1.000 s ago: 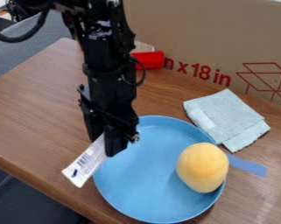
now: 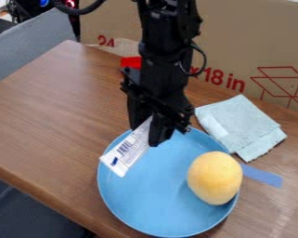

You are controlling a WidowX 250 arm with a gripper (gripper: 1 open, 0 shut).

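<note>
My black gripper [image 2: 152, 124] is shut on a white packet with printed label [image 2: 126, 152], held tilted over the left part of the blue plate [image 2: 158, 204]. A yellow round object [image 2: 214, 178] rests on the plate's right side.
A folded pale cloth [image 2: 239, 125] lies behind the plate on the right. A red object [image 2: 130, 61] is mostly hidden behind the arm. A cardboard box [image 2: 251, 56] stands at the back. The wooden table [image 2: 45, 112] is clear on the left; blue tape [image 2: 263, 176] lies at right.
My gripper, with the packet in it, has moved up and to the right, further over the plate. The red object is now more hidden by the arm.
</note>
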